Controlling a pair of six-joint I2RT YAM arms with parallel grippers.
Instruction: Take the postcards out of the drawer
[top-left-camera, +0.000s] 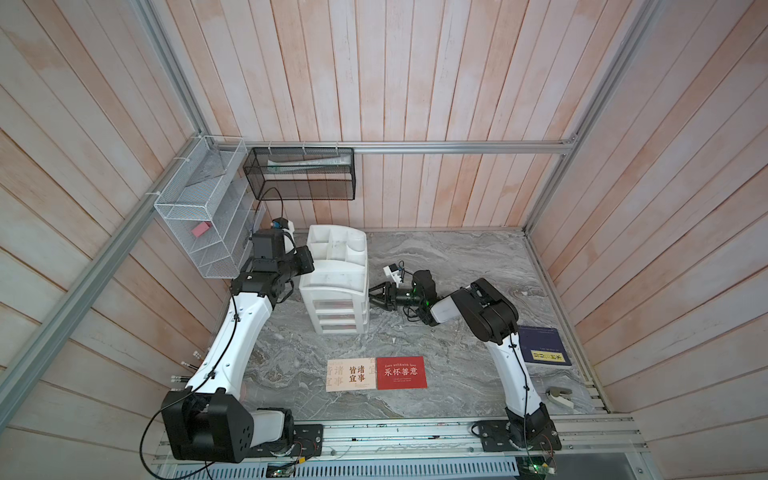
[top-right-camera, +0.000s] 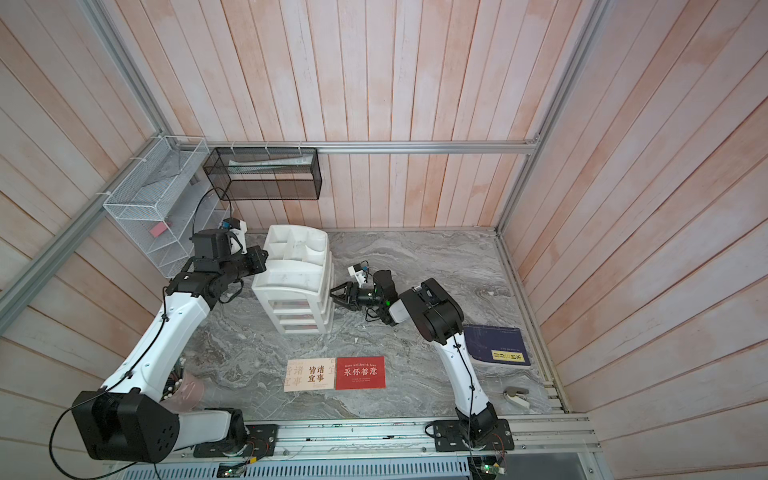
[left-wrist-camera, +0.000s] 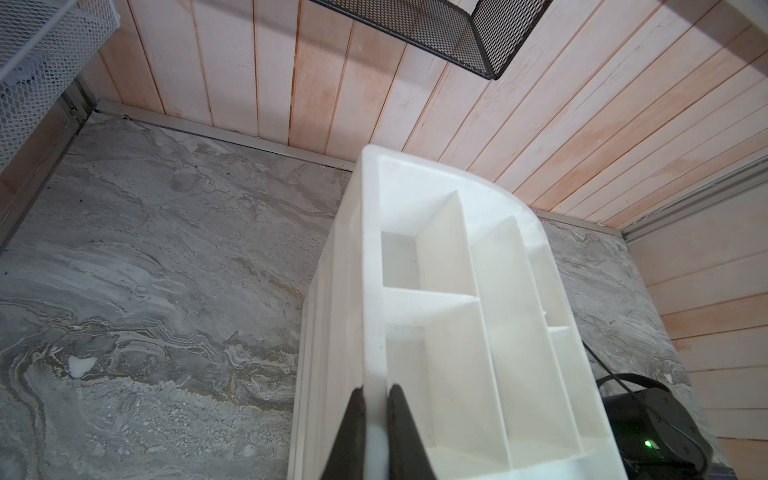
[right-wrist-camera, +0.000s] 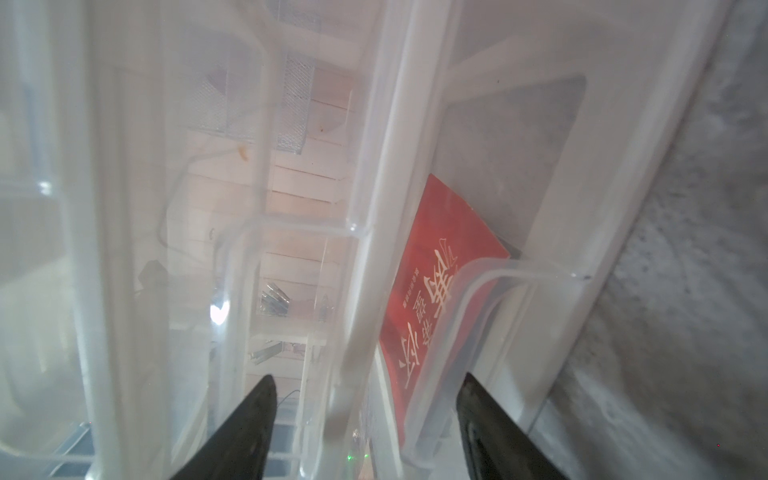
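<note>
A white drawer cabinet (top-left-camera: 332, 280) stands on the marbled floor. At its left, my left gripper is shut on the rim of the cabinet's compartmented top. My right gripper is open, close against the clear drawer fronts on the cabinet's right side. Inside the lowest drawer visible in the right wrist view lies a red postcard (right-wrist-camera: 436, 296) with white characters, seen through the drawer's clear handle. Between my right fingers is the cabinet's edge and part of that drawer's front; I cannot tell if they touch.
In front of the cabinet, a cream card (top-left-camera: 350, 374) and a red card (top-left-camera: 402, 373) lie side by side. A dark blue flat item (top-left-camera: 544, 345) rests at the far right. Wire baskets (top-left-camera: 301, 173) hang on the back and left walls.
</note>
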